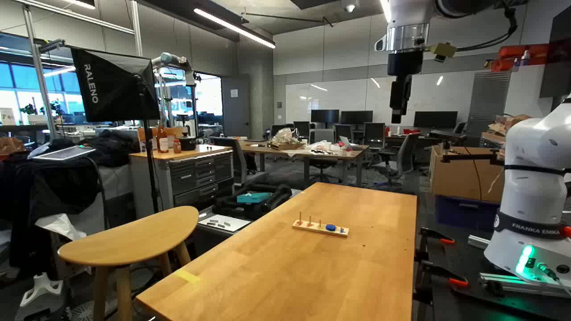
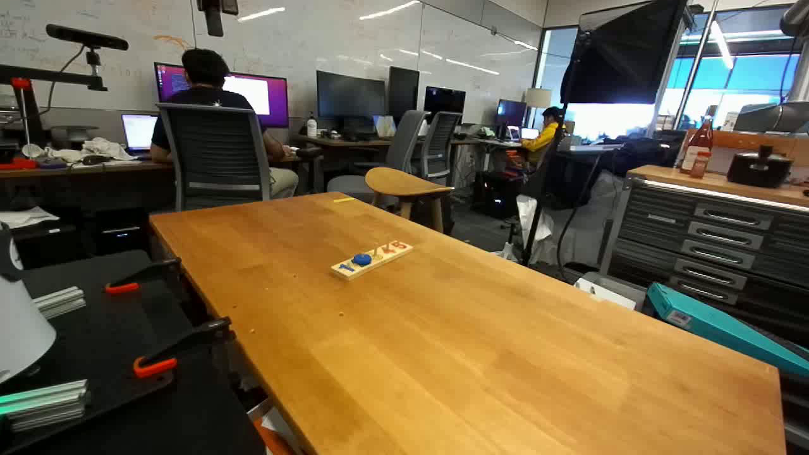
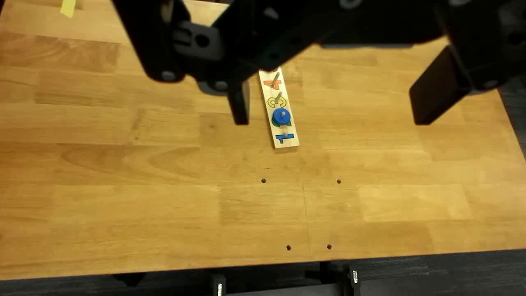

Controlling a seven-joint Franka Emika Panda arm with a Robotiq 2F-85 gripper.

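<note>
On the wooden table lies a narrow board with pegs and painted numbers [image 3: 287, 141]; exterior view 1 shows the same peg board [image 1: 309, 227] near the table's middle. A round blue piece [image 3: 281, 116] sits at the peg by the green 2, and it shows as a blue disc [image 2: 361, 259] in exterior view 2. The other visible pegs are bare. High above the table, my gripper is open, its two fingers wide apart and empty. The far end of the board is hidden behind the gripper in the wrist view.
The table top [image 1: 299, 273] is otherwise clear apart from yellow tape [image 1: 187, 275] near one end. Clamps [image 2: 155, 367] hold the edge on the robot's side. A wooden stool [image 1: 134, 235] stands beside the opposite edge.
</note>
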